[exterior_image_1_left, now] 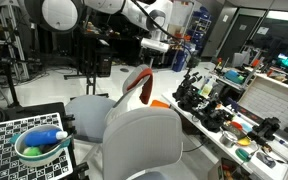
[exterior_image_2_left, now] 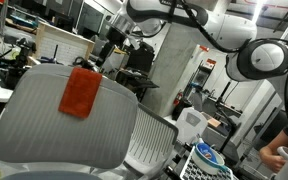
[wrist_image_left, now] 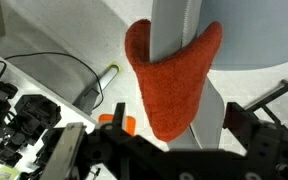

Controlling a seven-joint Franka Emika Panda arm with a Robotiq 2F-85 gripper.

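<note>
An orange-red cloth (exterior_image_2_left: 80,92) hangs draped over the top edge of a grey chair back (exterior_image_2_left: 44,125). In the first exterior view the same cloth (exterior_image_1_left: 139,84) shows edge-on along the chair's top. From the wrist view, the cloth (wrist_image_left: 172,92) lies folded across the narrow chair edge, beneath my fingers. My gripper stands open, a dark finger to either side, and nothing is between them. In the second exterior view the gripper (exterior_image_2_left: 105,50) is above and to the right of the cloth, apart from it.
A second grey chair (exterior_image_1_left: 144,140) stands in front. A green-rimmed bowl (exterior_image_1_left: 43,143) holding a blue item rests on a black grid crate (exterior_image_1_left: 4,155). A cluttered white table (exterior_image_1_left: 254,150) runs along the right. Above the chair backs hang my arm and gripper.
</note>
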